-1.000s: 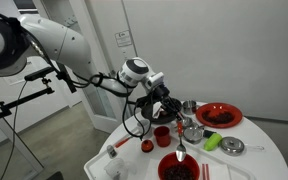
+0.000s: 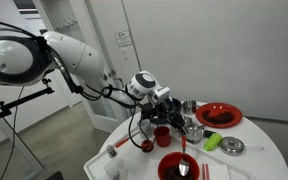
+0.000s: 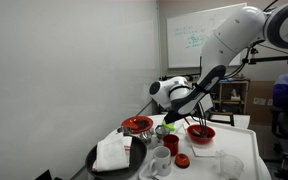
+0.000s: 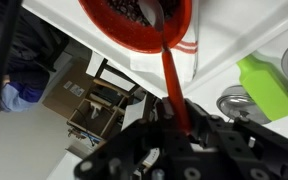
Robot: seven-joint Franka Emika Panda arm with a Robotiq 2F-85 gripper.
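My gripper is shut on the red handle of a spoon (image 4: 172, 88). The metal end of the spoon points down at a red bowl (image 4: 127, 37) of dark beans (image 4: 132, 12). In exterior view 1 the spoon's metal head (image 2: 183, 165) overlaps the bowl (image 2: 165, 170); whether it touches the beans I cannot tell. The gripper (image 2: 177, 122) is above and behind the bowl there. Exterior view 2 shows the same bowl (image 3: 200, 132) below the arm, with the spoon hardly visible.
Close to the gripper stand a red mug (image 2: 162, 135) and a tomato (image 2: 147, 146). A green item (image 2: 212, 142), a lidded pan (image 2: 232, 146) and a red plate (image 2: 219, 114) lie to the right. A white mug (image 3: 161, 160) and clear jug (image 3: 229, 166) are in front.
The gripper and spoon have moved lower and toward the front of the table. The spoon's head has come down over the red bowl; the other objects have stayed put.
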